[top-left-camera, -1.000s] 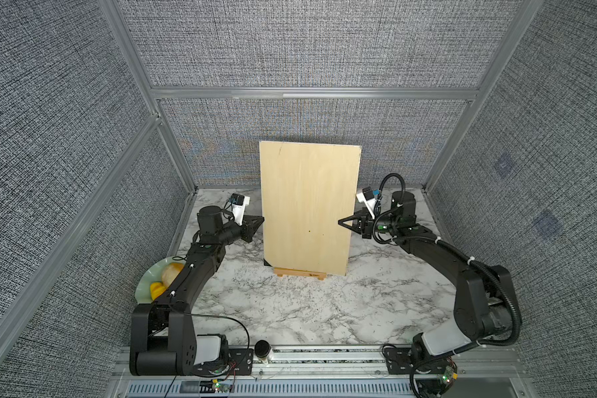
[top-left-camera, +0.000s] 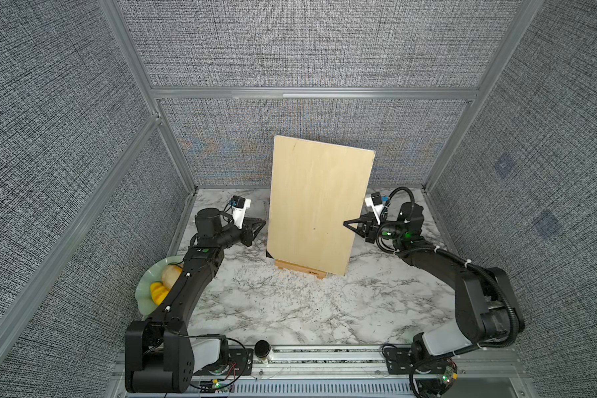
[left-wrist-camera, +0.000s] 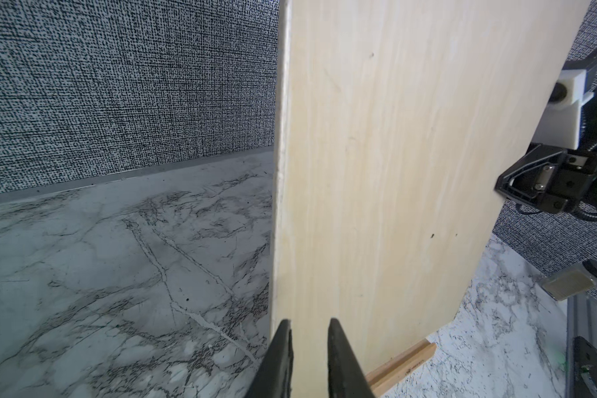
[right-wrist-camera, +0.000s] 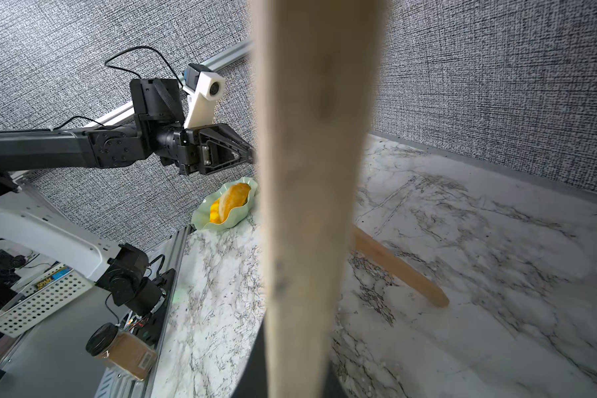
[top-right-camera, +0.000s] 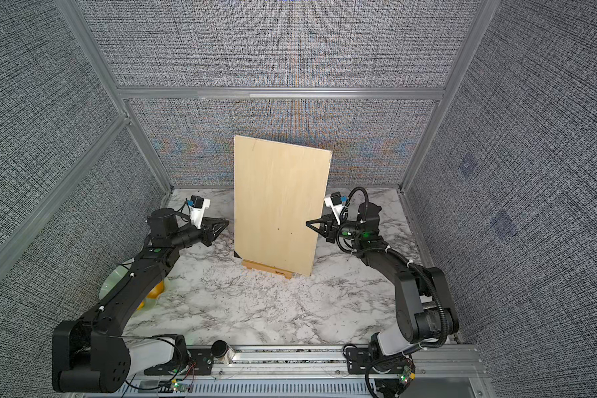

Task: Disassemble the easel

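A tall pale wooden board (top-left-camera: 319,199) leans askew on the easel's wooden ledge (top-left-camera: 299,268), its lower right corner hanging past the ledge. My right gripper (top-left-camera: 346,224) is shut on the board's right edge; seen end-on, that edge (right-wrist-camera: 311,199) runs down between the dark fingers. My left gripper (top-left-camera: 265,223) is just off the left edge, part open. In the left wrist view its two fingers (left-wrist-camera: 283,355) stand apart, with the board's left edge close by and nothing held. Most of the easel is hidden behind the board; one wooden leg (right-wrist-camera: 401,268) shows.
A green bowl (top-left-camera: 143,292) with yellow items stands left, by the left arm. A small jar (top-left-camera: 263,351) is at the front rail. The marble table (top-left-camera: 311,311) is clear in front of the easel, and the back wall is close behind.
The board has turned and tilted, its top shifting right and its left lower corner rising. My right gripper has moved slightly right along with it; the left has barely moved.
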